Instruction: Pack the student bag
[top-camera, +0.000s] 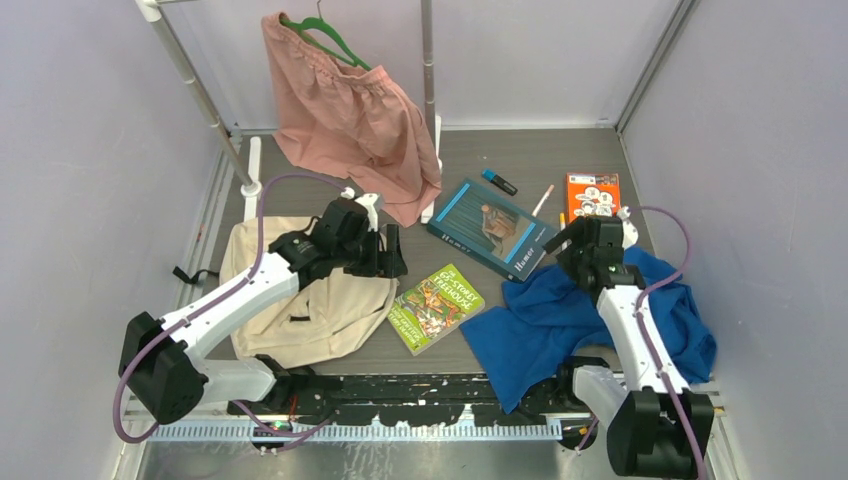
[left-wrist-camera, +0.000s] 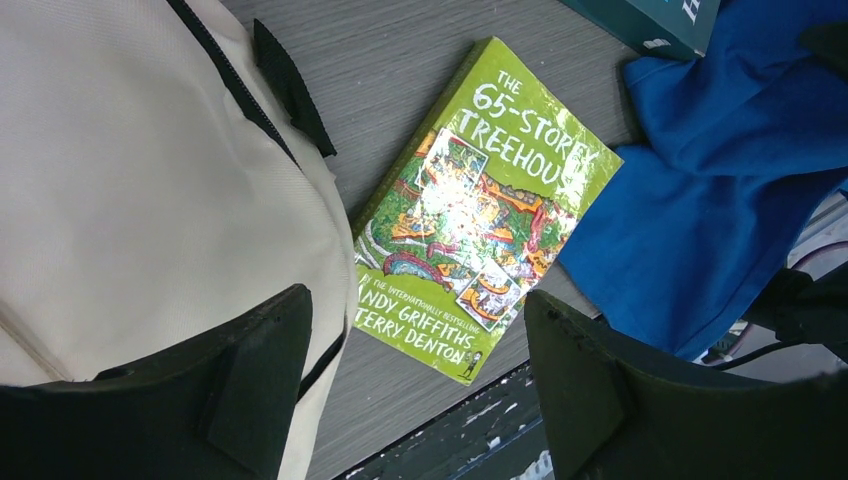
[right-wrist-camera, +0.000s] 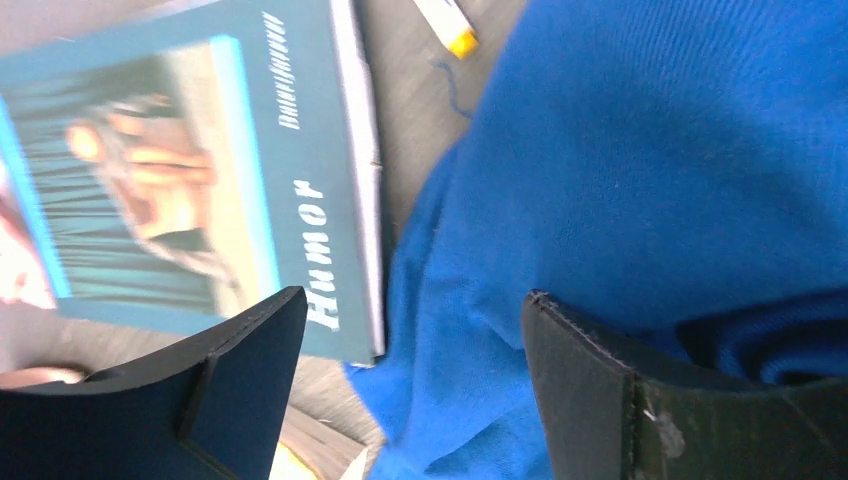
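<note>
A cream cloth bag (top-camera: 330, 315) lies flat on the left side of the floor, its zip showing in the left wrist view. Above its right edge hangs my left gripper (top-camera: 390, 252), fingers apart and empty. The green Treehouse book (left-wrist-camera: 470, 220) lies face up just right of the bag, below and ahead of those fingers. My right gripper (top-camera: 562, 250) is open over the blue cloth (top-camera: 540, 325), beside the corner of the dark teal Humor book (right-wrist-camera: 310, 200). Nothing shows between its fingers.
An orange book (top-camera: 592, 190), a white pen (top-camera: 543, 200) and a dark marker with a blue end (top-camera: 499, 181) lie at the back right. A pink garment (top-camera: 350, 120) hangs from a green hanger on the rack at the back. Bare floor separates the Treehouse and Humor books.
</note>
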